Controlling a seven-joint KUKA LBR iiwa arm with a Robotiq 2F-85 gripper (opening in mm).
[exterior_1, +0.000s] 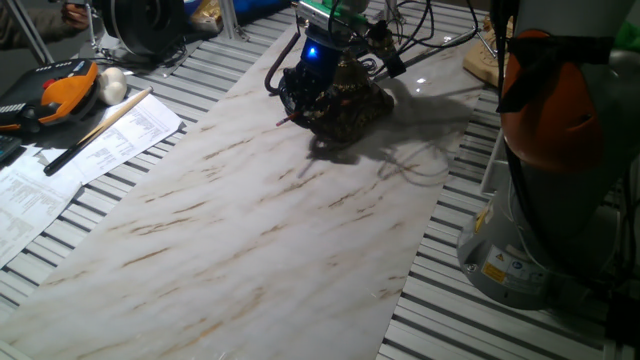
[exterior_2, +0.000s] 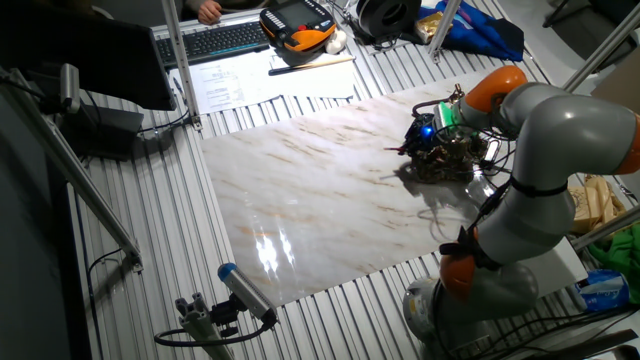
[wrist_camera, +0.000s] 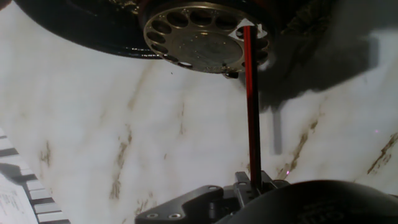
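An old-style rotary telephone (exterior_1: 352, 105), dark with ornate brownish parts, stands towards the far end of the marble-patterned board. Its round metal dial (wrist_camera: 205, 48) with finger holes fills the top of the wrist view. At the bottom of that view my gripper is shut on a thin red-and-black stick (wrist_camera: 251, 99). The stick's far end meets the dial at a hole on its right side; how deep it sits is unclear. From outside, the arm largely covers the phone, and the stick's reddish end (exterior_2: 394, 149) pokes out on the left.
Bare marble board (exterior_1: 220, 260) stretches in front of the phone. Cables hang around the wrist. Papers (exterior_2: 235, 85), a pen-like rod (exterior_2: 310, 65) and an orange-black teach pendant (exterior_2: 297, 25) lie beyond the board. A camera on a stand (exterior_2: 245, 290) is near the board's front corner.
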